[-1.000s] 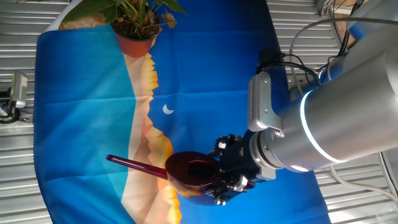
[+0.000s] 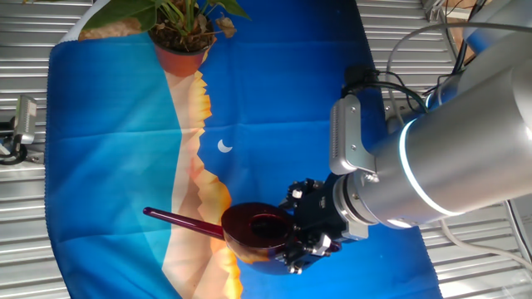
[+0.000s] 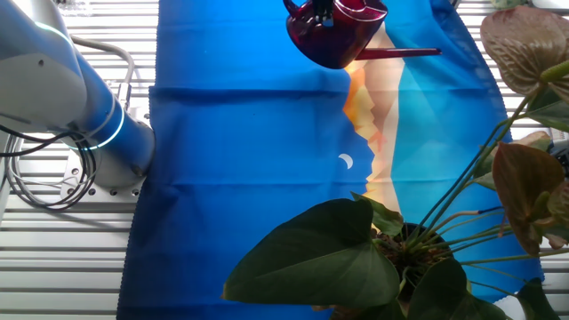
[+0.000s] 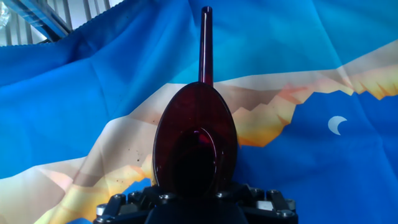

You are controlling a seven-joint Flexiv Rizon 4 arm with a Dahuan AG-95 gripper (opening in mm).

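Observation:
A glossy dark red watering can [image 2: 249,237] with a long thin spout is at the front of the cloth in exterior view 1. My gripper [image 2: 298,235] is at the can's rear, opposite the spout, and appears shut on its handle. Exterior view 2 shows the can [image 3: 333,34] at the top edge, spout pointing right. In the wrist view, the can's open top [image 4: 196,146] is straight ahead and the spout [image 4: 206,46] points away. The can's body hides the fingertips there. Whether its base touches the cloth, I cannot tell.
A leafy plant in a terracotta pot [image 2: 180,61] stands at the far end of the cloth [image 2: 283,100]. In exterior view 2 its broad leaves [image 3: 311,258] spread over the near side. Between pot and can the cloth is clear, with a printed moon and shoreline.

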